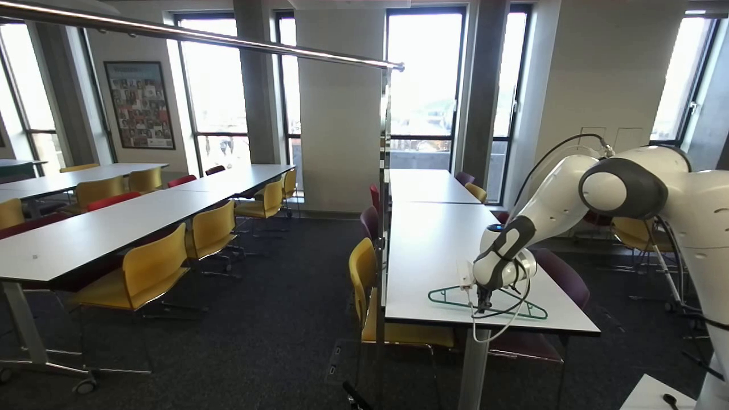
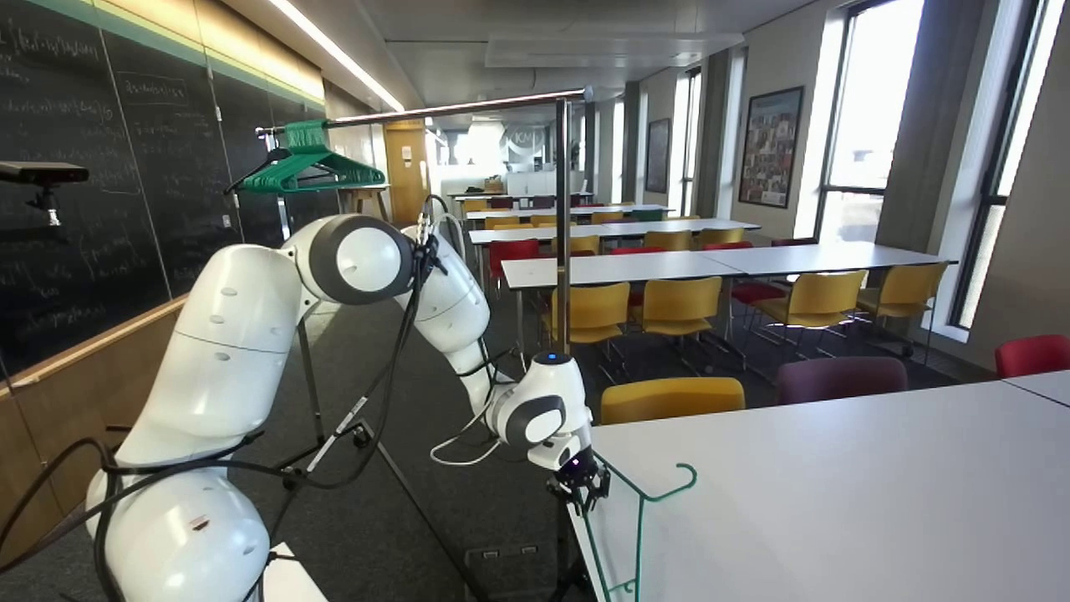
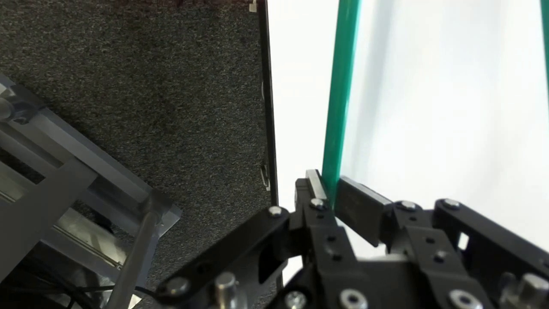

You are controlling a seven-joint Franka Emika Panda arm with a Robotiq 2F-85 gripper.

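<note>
A green hanger [image 1: 447, 302] is at the near end of the white table, its long bar running roughly along that edge. My gripper is shut on this bar; in the wrist view the green bar [image 3: 339, 98] passes straight between the fingertips. In exterior view 2 the hook of the green hanger [image 2: 687, 480] points over the tabletop, away from my gripper [image 2: 579, 492]. Whether the hanger touches the tabletop or sits just above it, I cannot tell.
The white table [image 2: 853, 482] is bare beyond the hanger. A metal rail [image 2: 451, 109] on an upright post [image 2: 563, 231] stands close by, with several green hangers [image 2: 311, 170] hanging at its far end. Yellow chairs [image 1: 363, 270] flank the table.
</note>
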